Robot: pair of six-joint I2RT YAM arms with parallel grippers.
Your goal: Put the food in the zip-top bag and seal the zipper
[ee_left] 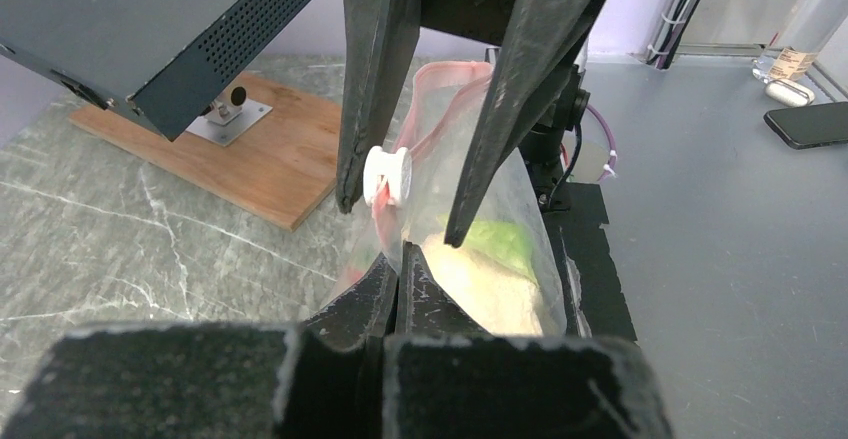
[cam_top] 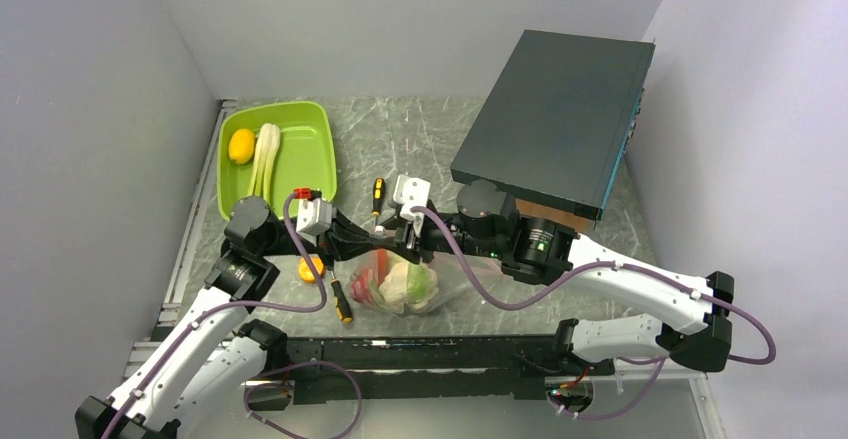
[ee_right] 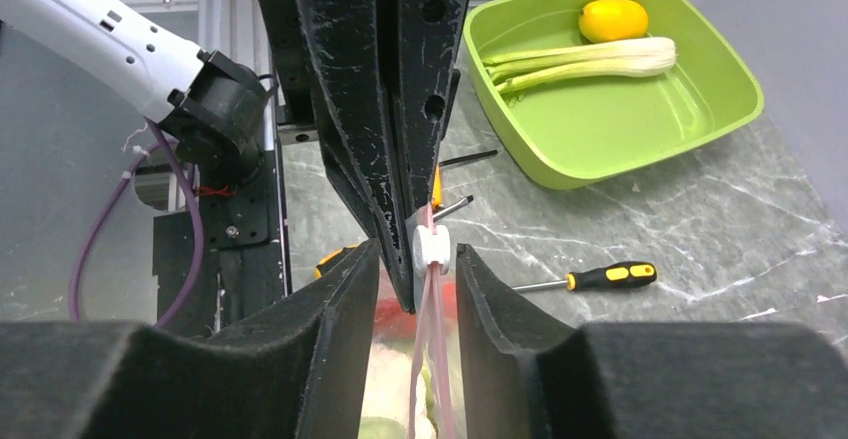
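The clear zip top bag (cam_top: pixel 455 277) lies at the table's front, with cauliflower (cam_top: pixel 400 285) and red food inside. Its pink zip strip (ee_left: pixel 448 75) stands upright, carrying a white slider (ee_left: pixel 387 176). My left gripper is shut, the strip's near end running down to its tips. On either side of the slider (ee_right: pixel 432 247), the fingers of my right gripper stand apart, part open. In the right wrist view the shut left gripper is right beside the slider. From above, both grippers nearly meet over the bag and hide the slider.
A green tray (cam_top: pixel 318 149) at the back left holds a lemon (cam_top: pixel 242 146) and celery (cam_top: pixel 265 154). Screwdrivers (cam_top: pixel 379 195) and an orange item (cam_top: pixel 310 270) lie near the bag. A large dark box (cam_top: pixel 560 109) overhangs the back right.
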